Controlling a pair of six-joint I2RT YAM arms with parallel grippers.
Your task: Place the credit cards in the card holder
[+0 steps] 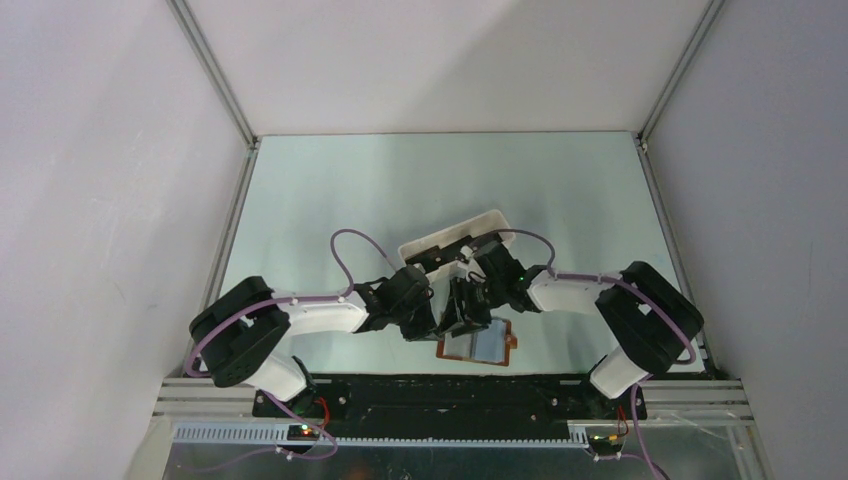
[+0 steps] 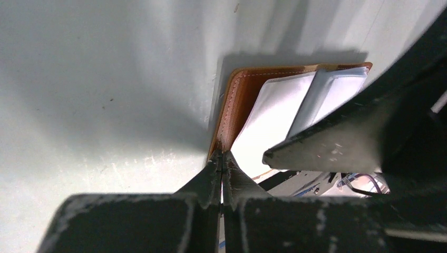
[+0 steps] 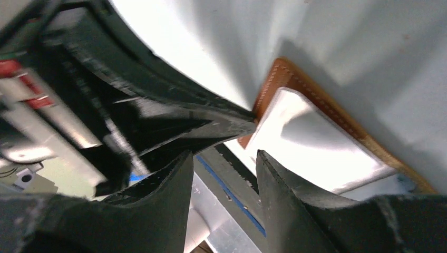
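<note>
The brown card holder [image 1: 511,342] lies open near the table's front edge, with white and clear sleeves [image 2: 269,116] inside. My left gripper is shut at the holder's brown edge, with no card visible between its fingers. My right gripper stands open over the holder, close to the left one, its fingers apart above the white sleeve [image 3: 311,142]. In the top view, a white tray [image 1: 410,249] behind the grippers holds dark cards [image 1: 450,251].
The table [image 1: 330,190] is clear at the back and sides. The dark front rail [image 1: 450,400] runs just beyond the holder. Both arms crowd the space over the holder.
</note>
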